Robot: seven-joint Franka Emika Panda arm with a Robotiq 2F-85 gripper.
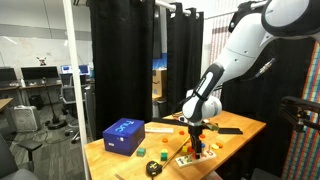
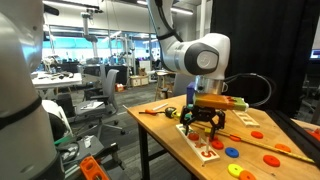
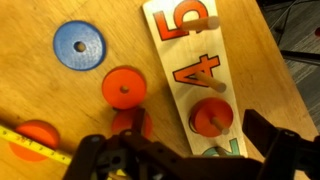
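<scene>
A pale wooden board [image 3: 187,62] with upright pegs and painted numbers, a 5 and a 4 among them, runs down the wrist view. Red rings [image 3: 211,117] sit around the peg below the 4; how many are stacked there I cannot tell. Over this part of the board is my gripper, open, one finger on each side. Its left finger partly covers a loose red ring [image 3: 132,122]. Another red ring [image 3: 123,87] and a blue ring [image 3: 79,45] lie flat on the table left of the board.
A yellow measuring tape [image 3: 35,143] crosses the table, with an orange-red ring beside it. More coloured rings [image 2: 271,161] lie scattered around the board. A blue box [image 1: 124,137] stands at the table's left, and a dark tape measure [image 1: 153,169] lies near the front.
</scene>
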